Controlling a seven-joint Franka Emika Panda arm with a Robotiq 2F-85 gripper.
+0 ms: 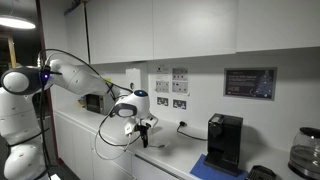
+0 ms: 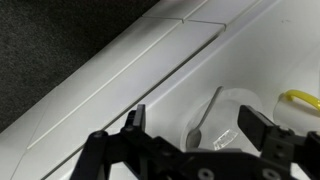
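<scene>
My gripper stands open in the wrist view, its two dark fingers wide apart at the lower edge. Beyond and between them lies a grey spoon (image 2: 195,138), on or in a pale round dish (image 2: 232,103). Nothing is clasped between the fingers. The lower part of the dish is hidden behind the gripper. In the exterior view, the gripper (image 1: 143,139) points down close over the white counter (image 1: 172,154); the dish and spoon are too small to make out there.
A white item with a yellow handle (image 2: 301,98) is right of the dish. The counter's front edge runs diagonally past white drawer fronts (image 2: 85,105). Farther right stand a black coffee machine (image 1: 224,138) on a blue mat (image 1: 203,170) and a glass jug (image 1: 305,150). A microwave (image 1: 97,103) is behind the arm.
</scene>
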